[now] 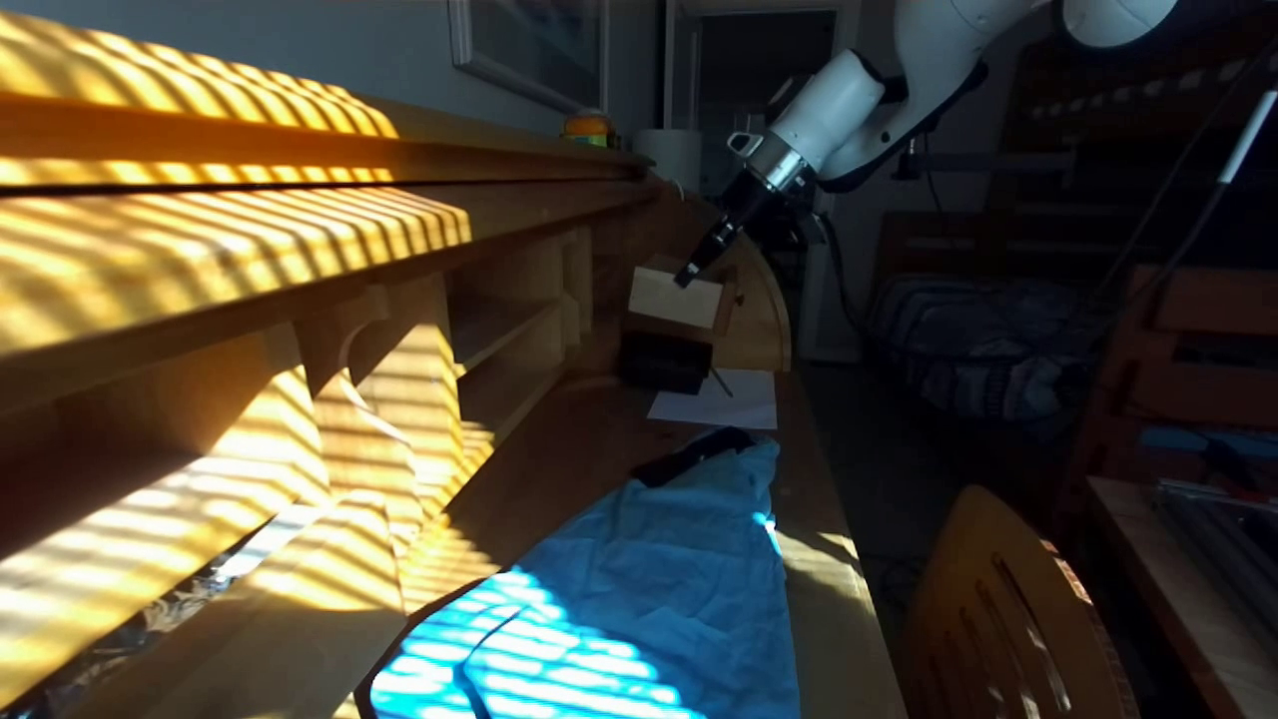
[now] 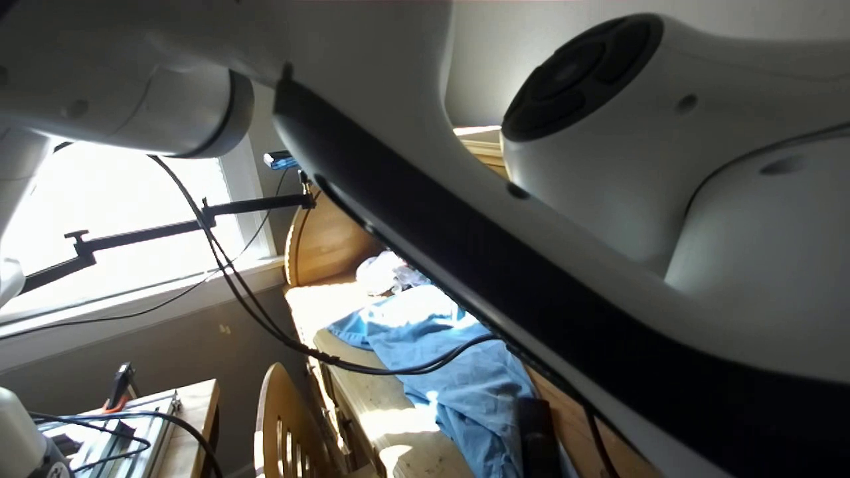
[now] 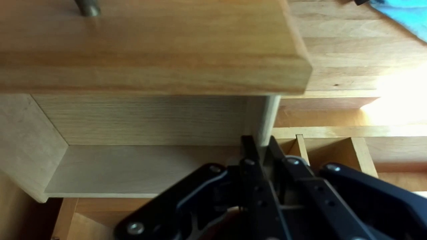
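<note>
A wooden drawer (image 3: 152, 120) fills the left of the wrist view, its thick front with a dark metal knob (image 3: 88, 7) at the top. My gripper is shut on the thin right side wall of the drawer, which runs between the two black fingertips. In exterior view 1 the drawer (image 1: 673, 300) is held tilted in the air at the far end of the desk, with my gripper (image 1: 688, 277) at its upper edge. The second exterior view hides both behind the white arm.
Beneath the drawer, a black box (image 1: 665, 361) and white paper (image 1: 731, 401) lie on the desk. Blue cloth (image 1: 659, 551) covers its near part. Shelf compartments (image 1: 509, 318) line the left, and a wooden chair (image 1: 1006, 611) stands at right.
</note>
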